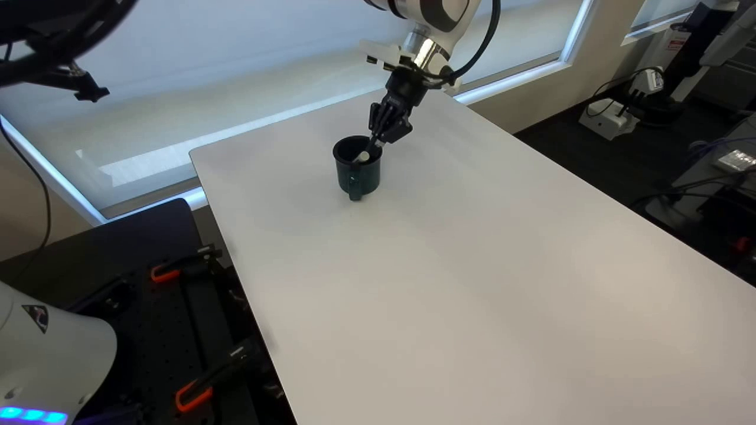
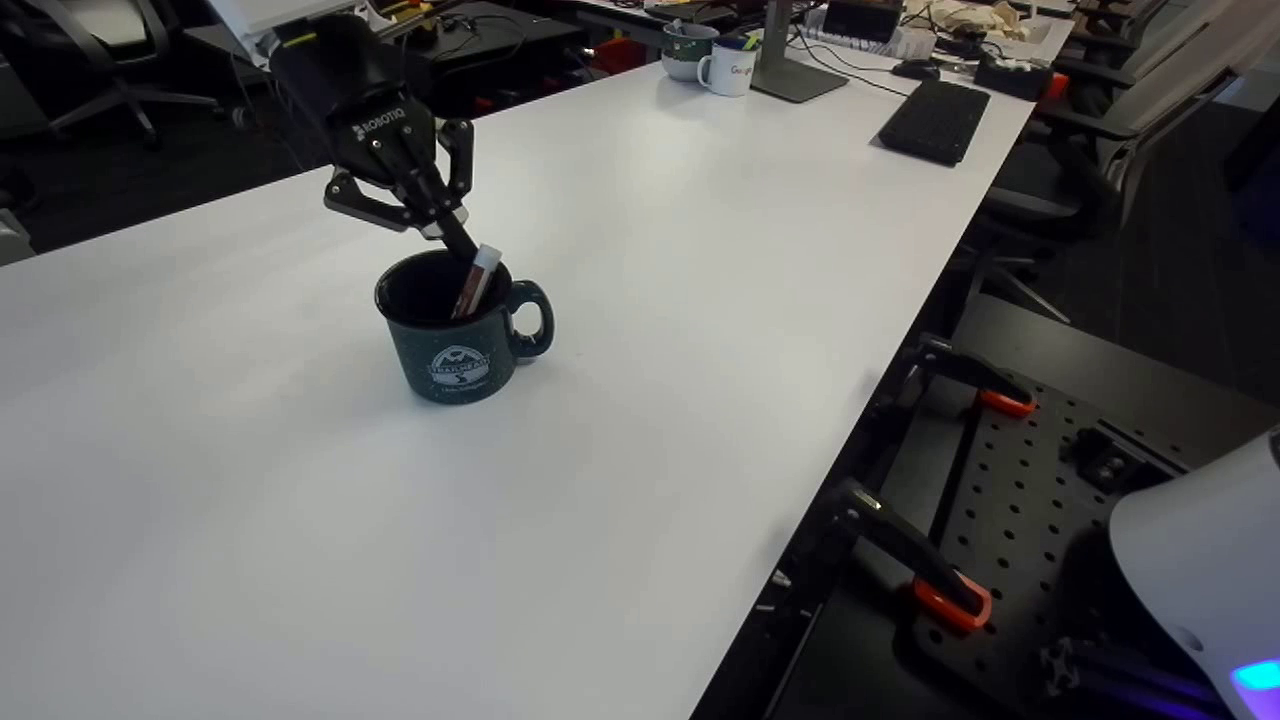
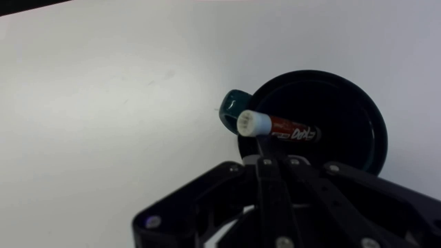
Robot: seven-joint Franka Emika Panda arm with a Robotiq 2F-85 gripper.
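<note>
A dark green mug (image 2: 462,348) stands upright on the white table, its handle toward the camera in exterior view 1. Inside it leans a red marker (image 3: 289,128) with a white end sticking up by the rim on the handle side; that end (image 1: 362,156) also shows in exterior view 1. My gripper (image 2: 459,248) reaches down at the mug's rim, right beside the marker. In the wrist view its fingers (image 3: 270,151) are closed together, and the marker lies just beyond their tips, not between them. Whether the tips touch marker or rim is hard to tell.
The white table (image 1: 460,283) is bare around the mug. Far off in exterior view 2 stand a white mug (image 2: 728,68), a speckled cup (image 2: 687,50), a monitor stand and a keyboard (image 2: 936,120). Clamps with orange pads (image 2: 954,604) sit beyond the table edge.
</note>
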